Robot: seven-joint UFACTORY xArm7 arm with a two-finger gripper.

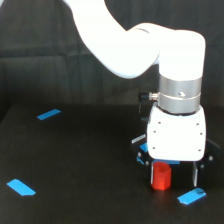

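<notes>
A small red block [161, 177] is on the dark table, low in the camera view and right of its middle. My gripper [174, 179] points down over it from the white arm [180, 55]. The fingers stand open, one thin finger at each side of the white gripper body [176, 134]. In the picture, the block is between the two fingers, close to the left one, with dark space between it and the right one. Whether the left finger touches the block, I cannot tell. The block's top edge borders the gripper body.
Strips of blue tape lie flat on the table: one at the far left [49, 114], one at the front left [20, 187], and one at the front right [191, 196]. More blue shows behind the gripper. The table's left and middle [85, 160] are otherwise clear.
</notes>
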